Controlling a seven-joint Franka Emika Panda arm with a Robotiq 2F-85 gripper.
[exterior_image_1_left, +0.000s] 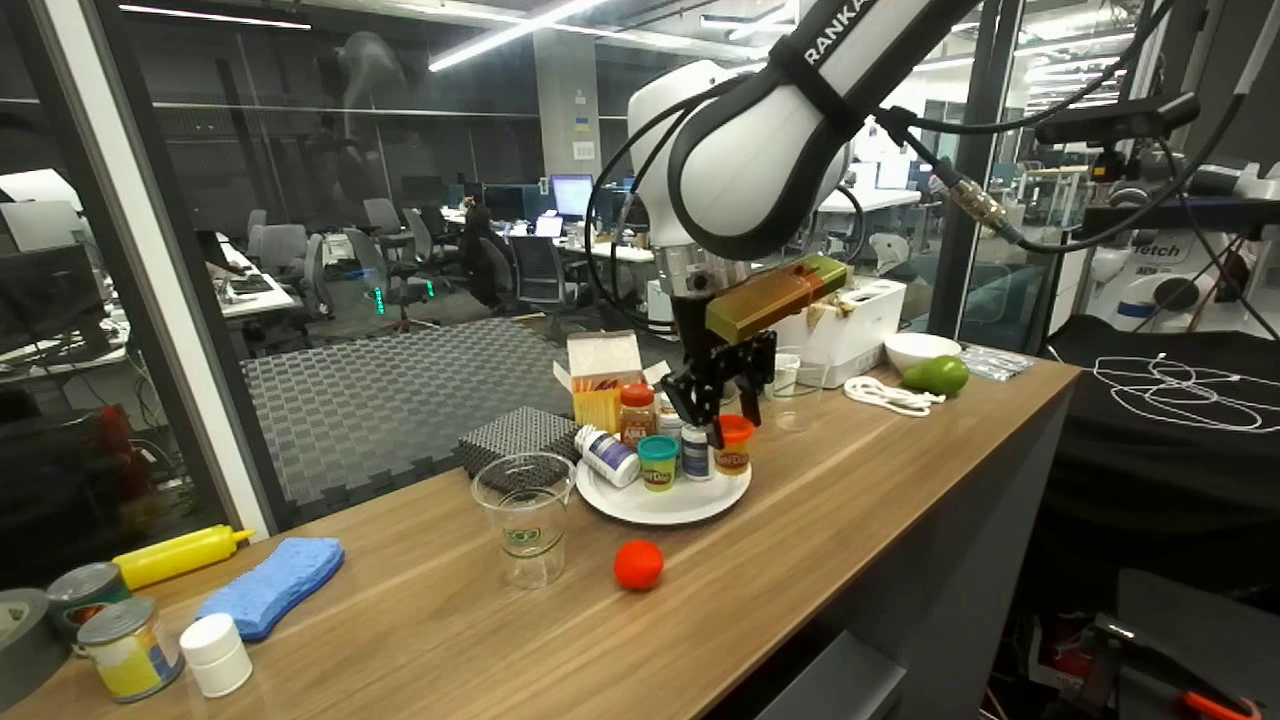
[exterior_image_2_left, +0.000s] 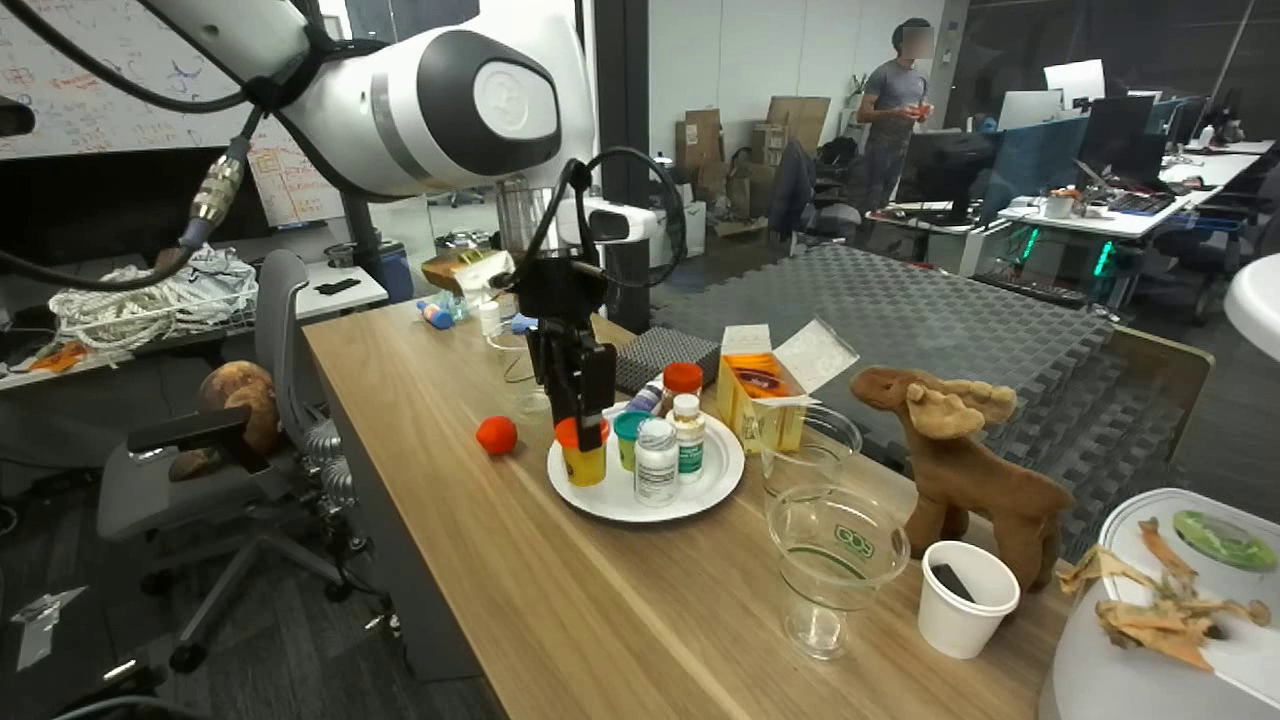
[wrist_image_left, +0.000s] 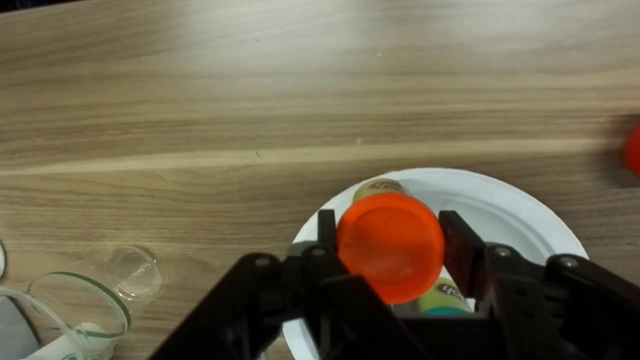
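An orange-lidded Play-Doh tub (exterior_image_1_left: 733, 446) stands upright between the fingers of my gripper (exterior_image_1_left: 734, 422), which is shut on it. Seen from the wrist, its round orange lid (wrist_image_left: 391, 247) fills the gap between both fingers. The tub is at the near right edge of the white plate (exterior_image_1_left: 648, 514); whether its base touches the plate, I cannot tell. On that plate are a teal-lidded tub (exterior_image_1_left: 657, 466), a red-lidded jar (exterior_image_1_left: 637, 414), upright white bottles (exterior_image_2_left: 656, 462) and a white bottle lying tilted (exterior_image_1_left: 608, 456).
A red ball (exterior_image_1_left: 638, 565) and a clear cup (exterior_image_1_left: 528, 528) stand close to the plate. Clear cups (exterior_image_2_left: 837, 558), an open yellow box (exterior_image_2_left: 762, 390) and a plush moose (exterior_image_2_left: 978, 468) crowd another side. Bare wood (wrist_image_left: 180, 90) lies along the table's near side.
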